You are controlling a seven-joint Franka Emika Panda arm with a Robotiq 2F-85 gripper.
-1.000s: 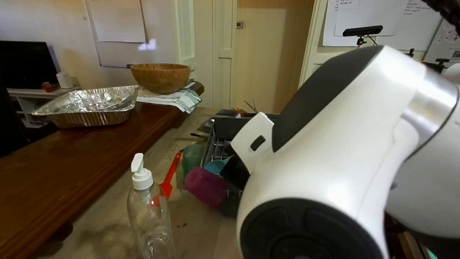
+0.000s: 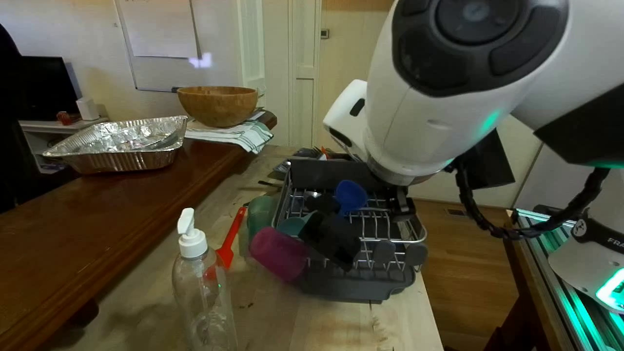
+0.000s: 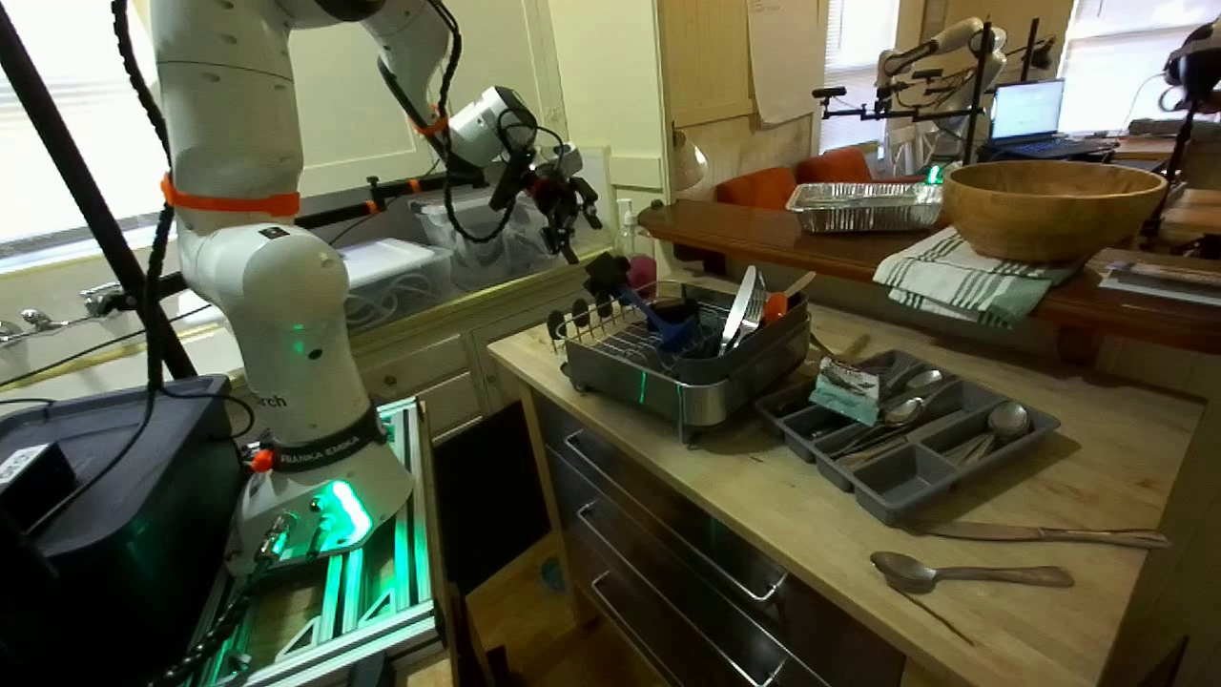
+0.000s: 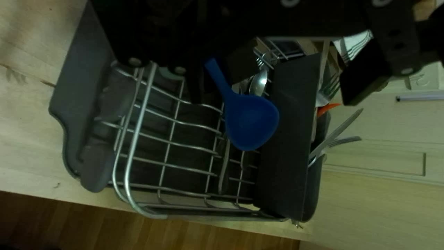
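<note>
My gripper (image 3: 579,237) is open, raised over the near end of the dish rack (image 3: 641,395), with nothing seen between its fingers. In the wrist view its dark fingers (image 4: 366,75) stand wide apart at the top. Below them a blue ladle-like utensil (image 4: 252,123) rests in the wire rack, its bowl beside the grey cutlery holder (image 4: 287,137). The same blue utensil (image 2: 351,196) shows left of the one dark finger (image 2: 400,204) visible in exterior view 1. A magenta cup (image 2: 279,252), a black item (image 2: 332,239) and a green cup (image 2: 261,217) sit at the rack's side.
A pump bottle (image 2: 204,292) and a red utensil (image 2: 232,237) stand near the rack. Beyond it is a grey cutlery tray (image 3: 904,481), with a knife (image 3: 1042,534) and a spoon (image 3: 973,574) on the bare counter. A wooden bowl (image 3: 1047,212) sits on the higher ledge.
In exterior view 1 the arm has swung up and away from the camera. More of the dish rack and the blue utensil are now uncovered.
</note>
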